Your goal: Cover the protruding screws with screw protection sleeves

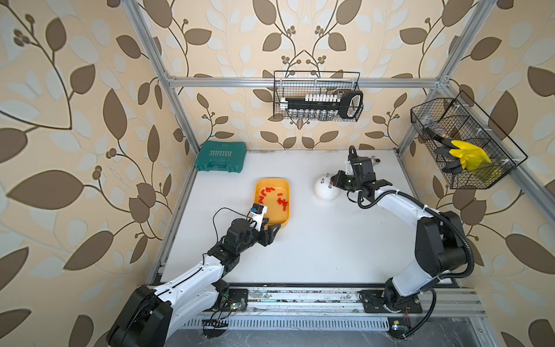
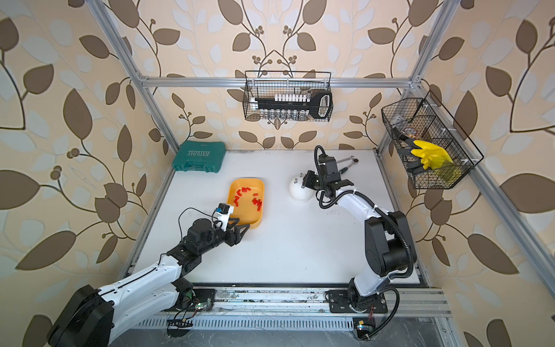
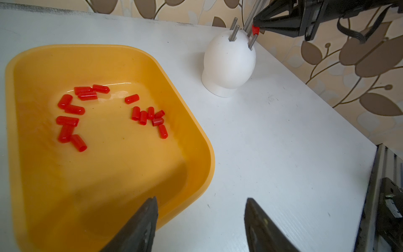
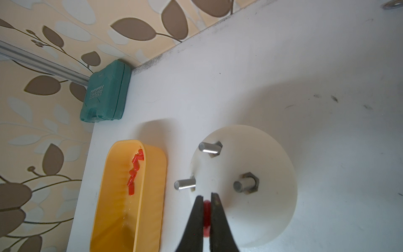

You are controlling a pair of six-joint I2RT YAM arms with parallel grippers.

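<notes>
My right gripper is shut on a red sleeve (image 3: 255,30) at a white dome (image 3: 228,58) with protruding metal screws (image 4: 209,147). In the right wrist view the sleeve is at the dome's near side; whether it sits on a screw is unclear. The right screw (image 4: 245,183) and the left one (image 4: 183,183) are bare. My left gripper is part open, fingers apart, over the near right edge of the orange tray (image 3: 201,138), which holds several loose red sleeves (image 3: 67,121).
A green case (image 1: 220,156) lies at the back left, and some metal tools (image 2: 352,162) lie behind my right gripper. Wire baskets (image 1: 318,98) hang on the back and right sides. The front middle of the table is clear.
</notes>
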